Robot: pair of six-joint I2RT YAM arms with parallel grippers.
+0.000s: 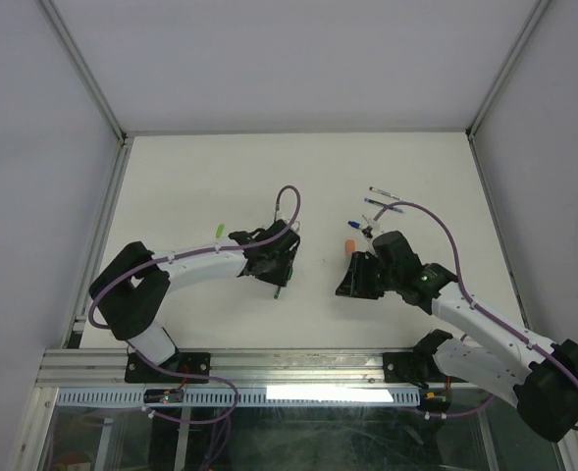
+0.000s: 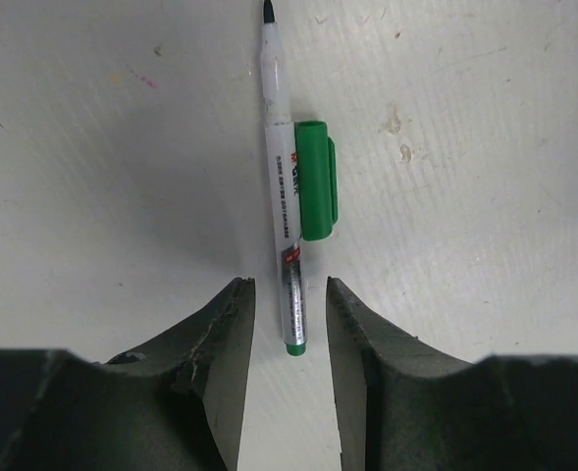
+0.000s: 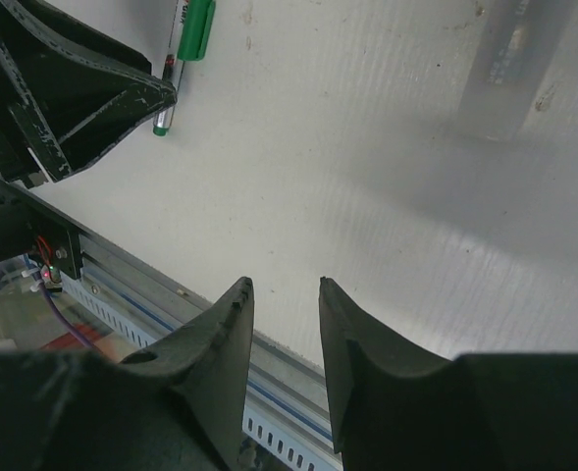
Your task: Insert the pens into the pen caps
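Note:
A white pen with a black tip [image 2: 285, 186] and green end lies on the table, with a green cap [image 2: 315, 180] lying alongside it, touching. My left gripper hangs over the pen's lower part, open, nothing between its fingers; from above, it partly hides both [image 1: 281, 270]. The right wrist view also shows the green cap [image 3: 196, 27]. My right gripper stands to the right over bare table, its fingertips apart and empty.
Several pens [image 1: 384, 204] and a blue cap [image 1: 354, 224] lie at the right back; an orange object [image 1: 350, 245] is behind my right gripper. A light green item [image 1: 220, 231] is at left. The centre back is clear.

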